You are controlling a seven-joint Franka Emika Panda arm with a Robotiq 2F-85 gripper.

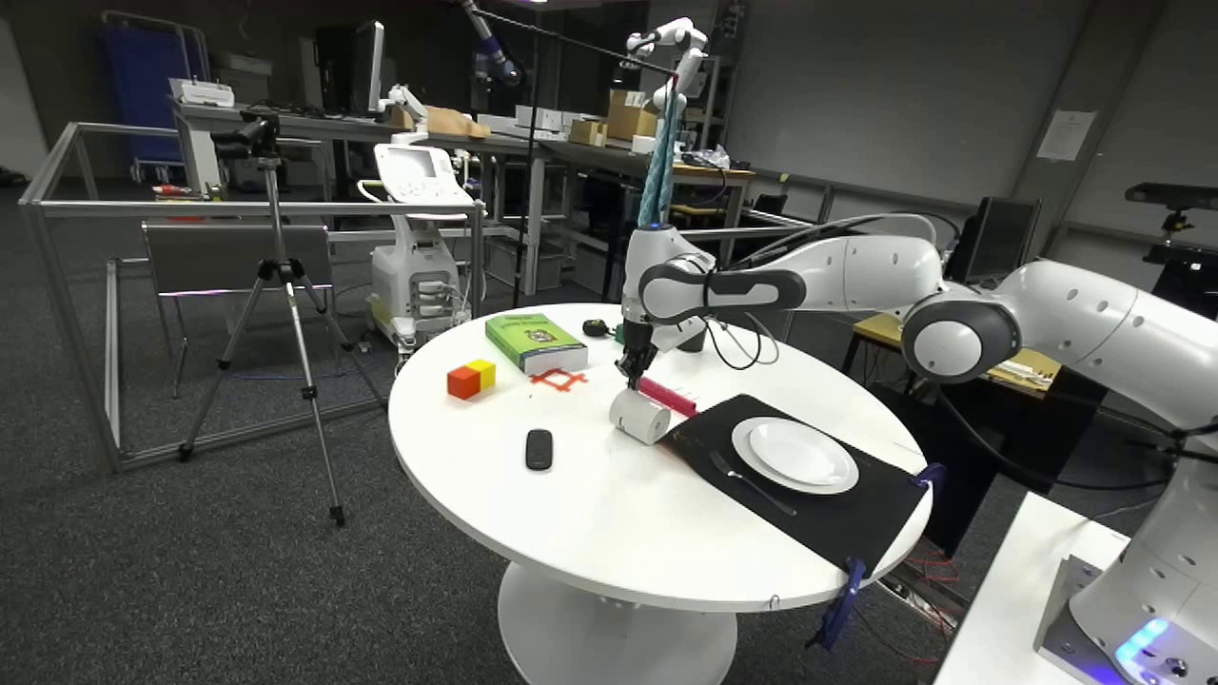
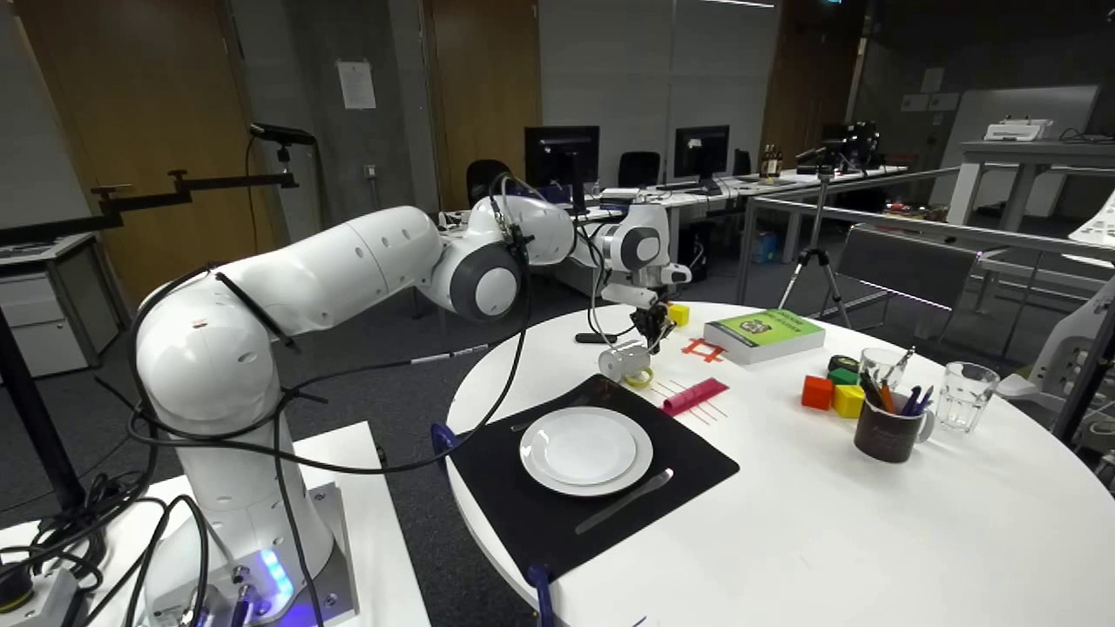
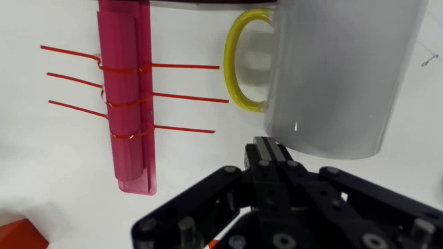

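A white mug with a yellow handle lies on its side on the round table, close to the black placemat. My gripper points down at the mug's end, its fingers shut together with nothing visible between them. In the wrist view the fingertips meet the mug's lower edge; whether they press on it I cannot tell. Beside the handle lies a pink roll on a pink strip, with thin red ties around it. In exterior view 2 the gripper stands just behind the mug.
White plates, a fork and a knife rest on the placemat, whose edge is ruffled near the mug. A green book, coloured blocks, a black mouse and a pen mug occupy other spots. The front left table is clear.
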